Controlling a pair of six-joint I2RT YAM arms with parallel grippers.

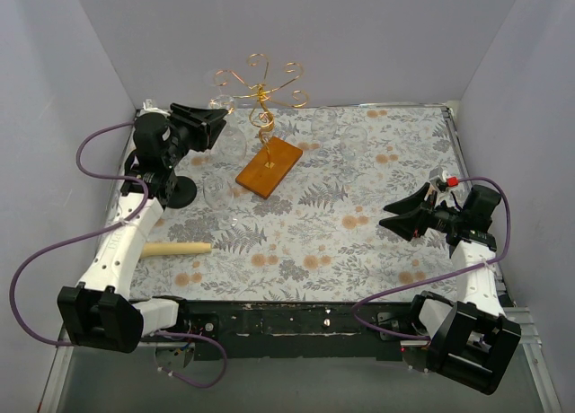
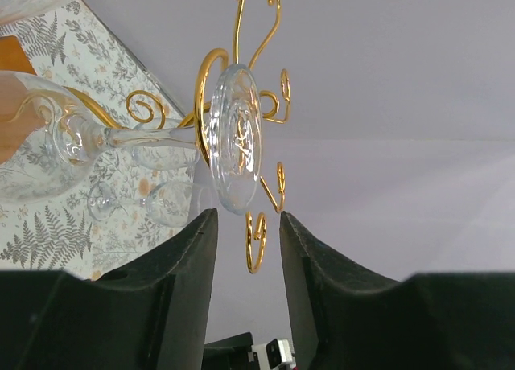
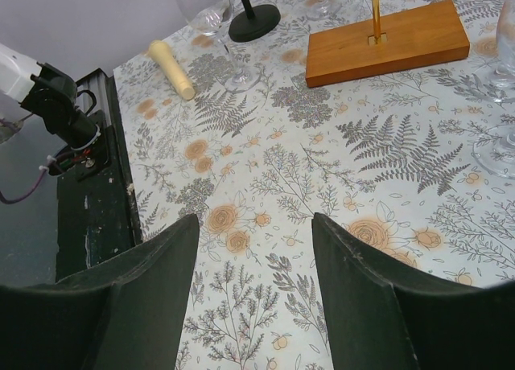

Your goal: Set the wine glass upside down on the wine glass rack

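Observation:
A clear wine glass hangs bowl-down from the golden rack (image 1: 261, 93). Its round foot (image 2: 233, 137) rests against a curled hook (image 2: 203, 88), with the stem (image 2: 153, 137) passing through the curl and the bowl (image 2: 48, 137) below. Just off the foot's edge, my left gripper is open, with a gap between its fingertips and nothing gripped. From above, that gripper's fingers (image 1: 202, 126) sit beside the rack's left hook. My right gripper stands open and empty over bare tablecloth, far to the right of the rack.
The rack's wooden base (image 1: 269, 168) sits at the table's back middle. Other glasses stand on the cloth, two glasses (image 3: 213, 20) left of the base and others on its right. A pale rolling pin (image 1: 175, 249) lies at left. The front middle is free.

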